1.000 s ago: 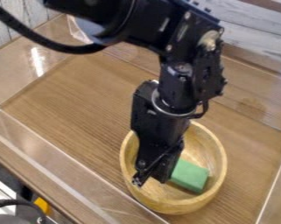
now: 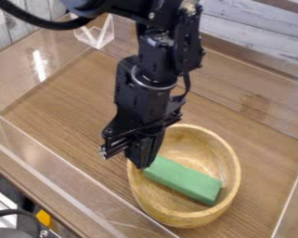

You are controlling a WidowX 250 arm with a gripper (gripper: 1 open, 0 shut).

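A black gripper (image 2: 129, 149) hangs at the left rim of a round wooden bowl (image 2: 213, 214), its fingers angled down and shut, with nothing visible held between them. Inside the bowl lies a long green block (image 2: 186, 179), slanting from upper left to lower right; its upper end is close to the fingertips and partly behind the gripper.
The wooden table (image 2: 58, 102) is clear to the left and behind. Transparent rims edge the work area, and a pale plank wall (image 2: 251, 28) stands at the back right.
The gripper has moved left and up from over the bowl toward its left rim, uncovering more of the green block.
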